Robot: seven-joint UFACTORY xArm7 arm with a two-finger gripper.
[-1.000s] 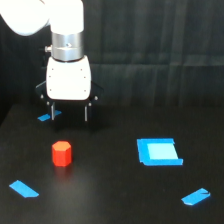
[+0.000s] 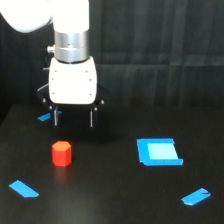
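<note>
A small red block stands on the dark table, left of the middle of the camera view. Above and slightly behind it in the picture hangs my white gripper, pointing down. Its two thin dark fingers are spread wide apart, and nothing shows between them. The fingertips end clear of the block. To the right, a pale square framed in blue tape lies flat on the table with nothing on it.
Blue tape strips lie at the front left, front right and back left, where one strip sits near the gripper. Between the block and the taped square the table is bare. A dark curtain hangs behind.
My gripper has shifted a little to the right and lower in the picture, its fingers still apart. The red block and the taped square have stayed put.
</note>
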